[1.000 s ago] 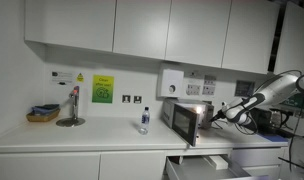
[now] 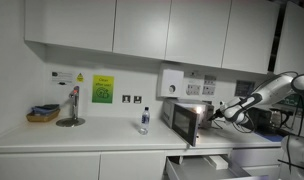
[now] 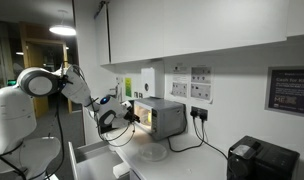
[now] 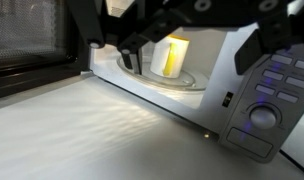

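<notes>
The microwave (image 3: 170, 118) stands on the counter with its door (image 2: 186, 123) swung open. Inside, in the wrist view, a white cup (image 4: 170, 57) with a yellow patch rests upright on the glass turntable (image 4: 190, 82). My gripper is open in front of the lit cavity, its dark fingers (image 4: 131, 60) spread apart. Between them, beyond the tips, the cup shows with nothing gripped. The control panel (image 4: 267, 105) with its round knob lies to the right. In exterior view 2 the gripper is at the microwave's front, too small for detail.
Below the microwave a drawer (image 3: 92, 158) is pulled out. A clear plate (image 3: 153, 153) lies on the counter beside the microwave, and a black appliance (image 3: 260, 158) stands further along. A water bottle (image 2: 145, 121) stands left of the door; the counter (image 2: 107, 133) beyond it is mostly free.
My arm has shifted slightly to the left and its posture has changed a little near the microwave. The door, drawer and bottle have not moved.
</notes>
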